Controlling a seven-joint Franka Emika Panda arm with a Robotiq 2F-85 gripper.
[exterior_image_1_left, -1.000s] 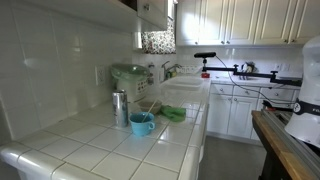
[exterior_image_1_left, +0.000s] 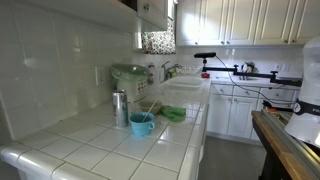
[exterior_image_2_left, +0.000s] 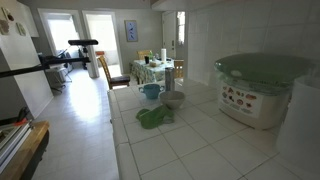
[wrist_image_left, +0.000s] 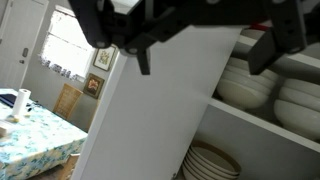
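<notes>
In the wrist view my gripper stands open, its dark fingers blurred and wide apart, with nothing visible between them. Behind it are a pale cabinet side panel (wrist_image_left: 160, 105) and shelves holding stacked white bowls (wrist_image_left: 242, 92) and stacked plates (wrist_image_left: 212, 160). On the tiled counter a light-blue cup (exterior_image_1_left: 142, 124) stands beside a silver cylindrical canister (exterior_image_1_left: 121, 109). A green cloth (exterior_image_1_left: 172, 113) lies past the cup. Exterior view 2 shows a grey bowl (exterior_image_2_left: 173, 100) between cup and cloth. Both exterior views leave my gripper out; part of the white arm (exterior_image_1_left: 304, 122) shows at right.
A lidded white-and-green tub (exterior_image_2_left: 250, 95) sits on the counter against the wall. Upper cabinets (exterior_image_1_left: 152, 12) overhang the counter. A wooden tabletop (exterior_image_1_left: 285, 148) lies below the arm. Bare counter tiles (exterior_image_1_left: 95, 153) stretch in front of the cup.
</notes>
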